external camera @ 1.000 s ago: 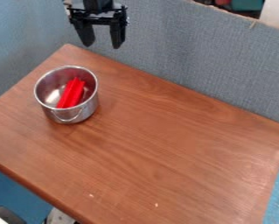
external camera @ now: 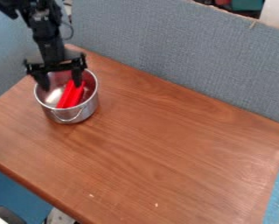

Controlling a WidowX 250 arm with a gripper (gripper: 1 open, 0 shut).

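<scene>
My black gripper [external camera: 62, 75] is open over a metal pot [external camera: 77, 112] on the left side of the wooden table, its fingers reaching down to the rim and into the top of the pot. Inside the pot lies a bright red object [external camera: 70, 96], elongated and partly hidden by the gripper.
The wooden table [external camera: 170, 153] is bare across the middle and right. A grey padded wall [external camera: 183, 57] runs along the back, and a strip of blue tape [external camera: 275, 194] is at the right front.
My gripper has come down and to the left from high at the back to the pot. The pot and the red object look unmoved.
</scene>
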